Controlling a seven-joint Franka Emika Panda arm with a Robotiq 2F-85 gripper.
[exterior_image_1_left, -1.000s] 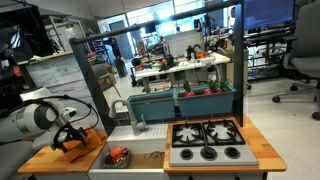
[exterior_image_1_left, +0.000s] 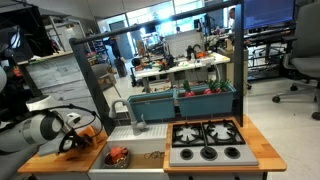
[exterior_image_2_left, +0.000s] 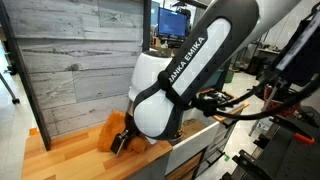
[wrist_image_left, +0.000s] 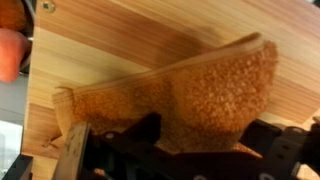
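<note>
An orange cloth (wrist_image_left: 185, 95) lies crumpled on the wooden counter, filling the middle of the wrist view. In exterior view 2 the cloth (exterior_image_2_left: 113, 130) is bunched up against my hand. My gripper is down at the cloth, its dark fingers apart with orange fabric showing between them. Seen from exterior view 2, the gripper (exterior_image_2_left: 124, 143) is low over the counter. The arm partly covers the cloth (exterior_image_1_left: 92, 132) in exterior view 1. Whether the fingers press on the fabric is hidden.
A metal pot (exterior_image_1_left: 117, 157) with something red inside stands in the sink area to the right of the cloth. Farther right are the stove (exterior_image_1_left: 208, 145) and, behind, a blue shelf box (exterior_image_1_left: 160, 107). An upright grey panel (exterior_image_2_left: 85, 60) backs the counter (exterior_image_2_left: 65, 157).
The arm has come down over the past second, bringing my hand lower onto the cloth. The sink, pot and stove look unchanged.
</note>
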